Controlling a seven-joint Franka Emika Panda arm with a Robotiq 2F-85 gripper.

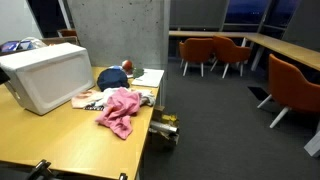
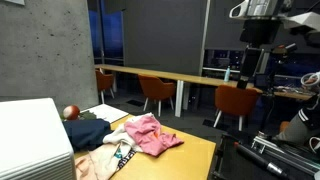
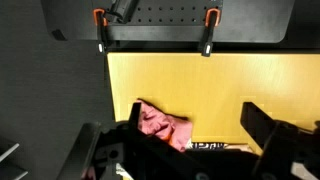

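Note:
A crumpled pink cloth (image 1: 120, 110) lies on the yellow-brown table (image 1: 72, 143), near its right edge. Behind it are a pale pink and white cloth (image 2: 102, 161) and a dark blue cloth or cap (image 2: 88, 133). A red round object (image 2: 71, 112) sits farther back beside white paper (image 2: 105, 113). High on the right in exterior view 2, my gripper (image 2: 258, 76) hangs open and empty, apart from the cloths. In the wrist view its dark fingers stand wide apart, with the pink cloth (image 3: 165, 127) showing below and beyond them.
A large white box (image 1: 48, 78) takes up the table's left side. A concrete pillar (image 1: 120, 32) rises behind the table. Bare tabletop lies in front of the cloths. A dark metal rail (image 3: 160, 32) crosses the top of the wrist view. Orange chairs (image 1: 293, 85) stand away from the table.

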